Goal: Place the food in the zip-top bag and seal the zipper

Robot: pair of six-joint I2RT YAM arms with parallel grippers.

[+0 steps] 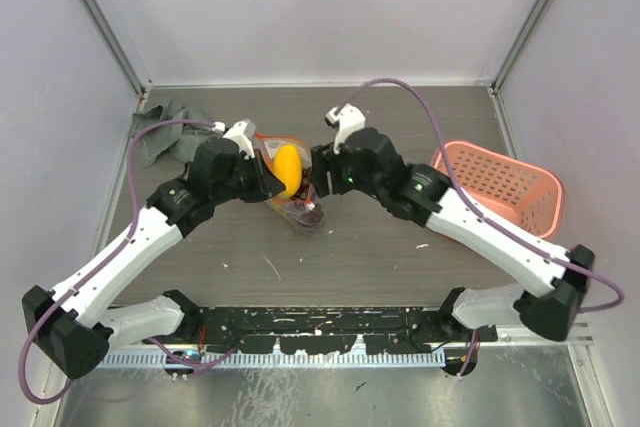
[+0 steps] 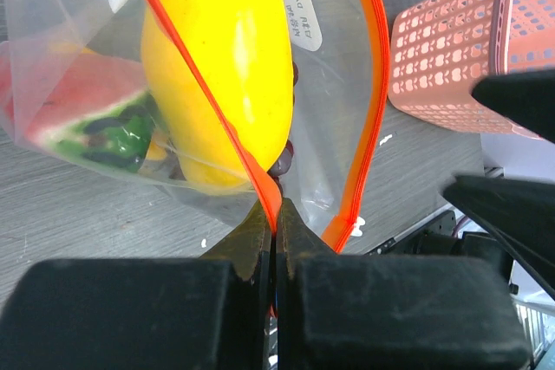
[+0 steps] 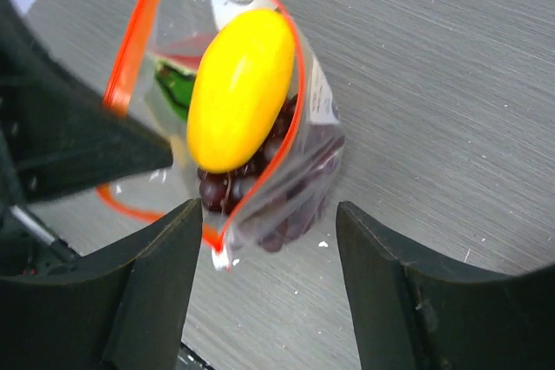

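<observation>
The clear zip top bag (image 2: 334, 119) has an orange zipper rim (image 2: 375, 75) and gapes open. Inside lie a yellow mango-like fruit (image 2: 217, 67), a watermelon slice (image 2: 87, 110) and dark grapes (image 3: 227, 186). My left gripper is shut on the orange rim at one edge of the bag's mouth. My right gripper stands open just right of the bag in the top view, clear of it. In the right wrist view, the near corner of the rim appears between its spread fingers, with nothing gripped.
A pink basket (image 1: 500, 187) stands at the right of the table, looking empty. Crumpled grey-green cloth (image 1: 170, 132) lies at the back left. Free table (image 1: 400, 247) stretches in front of and to the right of the bag.
</observation>
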